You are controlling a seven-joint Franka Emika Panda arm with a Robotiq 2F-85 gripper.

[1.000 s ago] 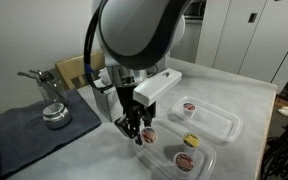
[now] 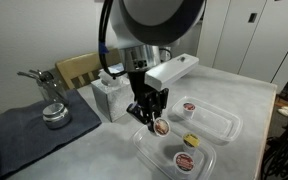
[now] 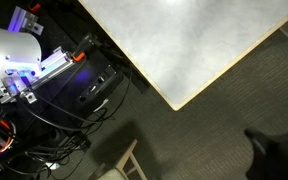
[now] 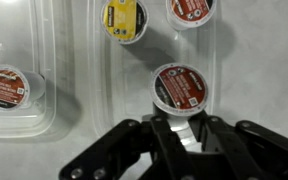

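Note:
My gripper (image 2: 158, 120) is shut on a coffee pod with a red-brown lid (image 2: 161, 127). In the wrist view the held pod (image 4: 180, 88) faces the camera, just ahead of the black fingers. It appears above the near clear tray (image 2: 173, 172), at that tray's far-left part. Inside the same tray are a yellow-lidded pod (image 2: 191, 139) and another red-brown pod (image 2: 184, 161). A second clear tray (image 2: 224, 122) behind it holds one red-brown pod (image 2: 188, 107). How high the held pod hangs is hard to tell.
A white box (image 2: 109, 98) stands behind the arm to the left. Farther left, a small round silvery container rests on a dark mat (image 2: 29, 135). Bare table (image 2: 94, 155) lies left of the near tray. Exterior view 2 shows only a table corner (image 3: 189, 70), floor, cables, a silver robot mount and part of a chair.
My gripper and the pod in it have shifted right and slightly up in exterior view 1. The trays and other pods look unmoved.

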